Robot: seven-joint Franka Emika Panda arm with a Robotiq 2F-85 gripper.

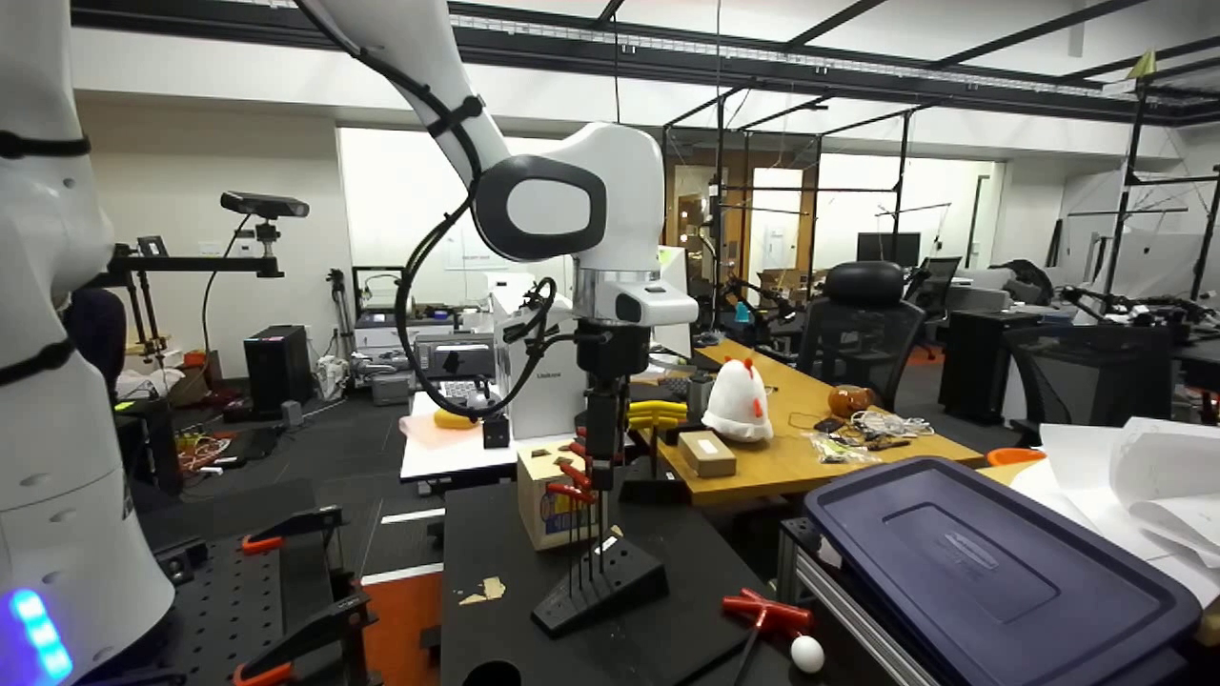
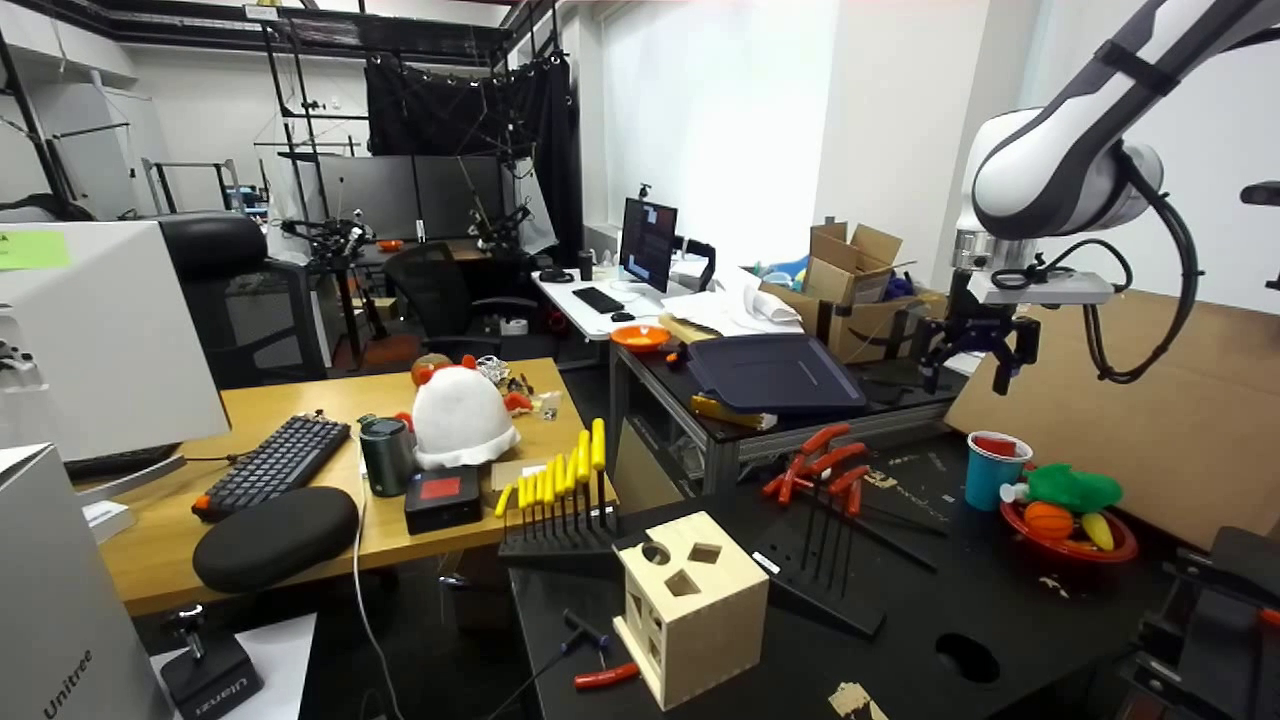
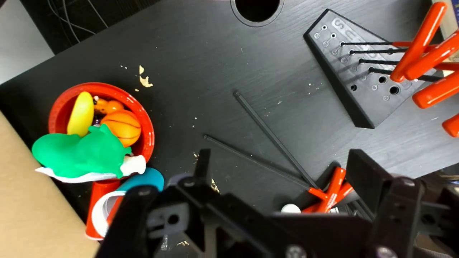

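Note:
My gripper [image 2: 966, 370] hangs open above the black table, nothing between its widely parted fingers. Below it in the wrist view, two loose red-handled hex keys [image 3: 275, 139] lie on the table, their handles [image 3: 333, 189] crossed near the right finger. A black stand [image 3: 365, 81] holds several red-handled keys upright; exterior view 1 shows my gripper overlapping these handles [image 1: 568, 492], but contact there cannot be judged. At the wrist view's left, a red bowl [image 3: 148, 124] holds a yellow toy [image 3: 81, 114], an orange ball [image 3: 122, 127] and a green toy [image 3: 81, 152].
A blue cup [image 2: 981, 478] stands beside the bowl. A wooden shape box [image 2: 696, 612] and a stand of yellow-handled keys [image 2: 558, 540] occupy another part of the table. The small white ball [image 1: 807, 654] lies near the loose keys. Bare tabletop separates bowl and key stand.

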